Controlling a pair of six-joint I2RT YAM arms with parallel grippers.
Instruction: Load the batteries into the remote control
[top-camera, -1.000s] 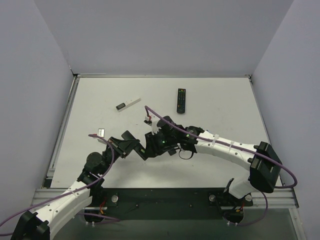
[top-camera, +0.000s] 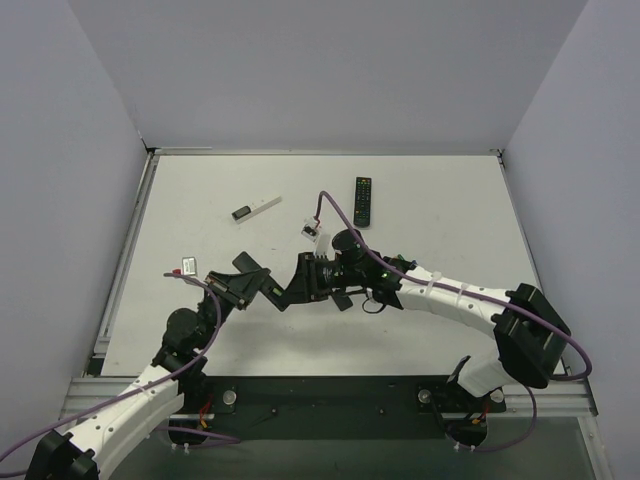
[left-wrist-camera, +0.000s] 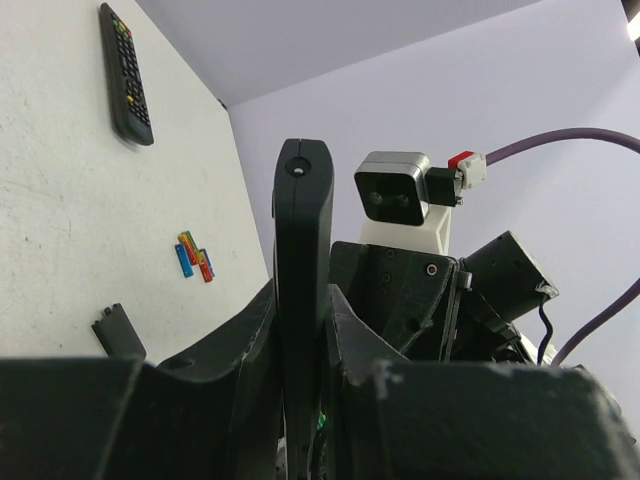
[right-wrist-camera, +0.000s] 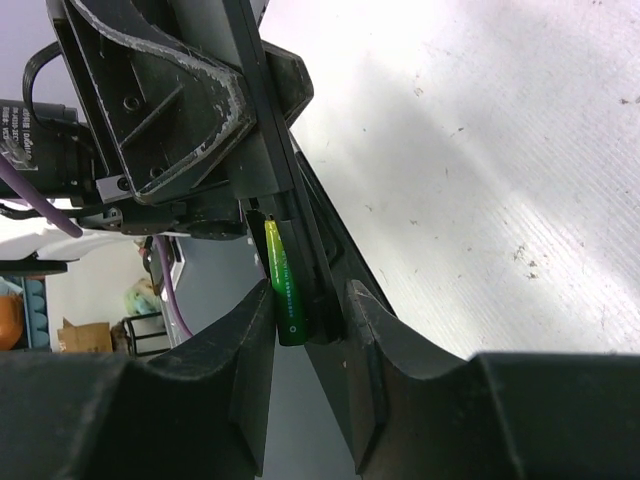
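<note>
My left gripper (top-camera: 245, 285) is shut on a black remote (left-wrist-camera: 300, 240), held edge-on in the left wrist view and angled in the top view. In the right wrist view, a green-and-yellow battery (right-wrist-camera: 283, 285) lies in the remote's open compartment. My right gripper (top-camera: 300, 275) is at the lower end of that remote, its fingertips just below the battery in its wrist view; how far they are apart is unclear. Loose coloured batteries (left-wrist-camera: 195, 255) lie on the table in the left wrist view, beside a small black piece (left-wrist-camera: 118, 330), probably the cover.
Another remote (top-camera: 362, 200) lies at the back right of the white table (top-camera: 450, 210). A white strip with a dark end (top-camera: 258, 208) lies at the back left. The back of the table is mostly clear.
The left gripper and held remote have moved a little up and left.
</note>
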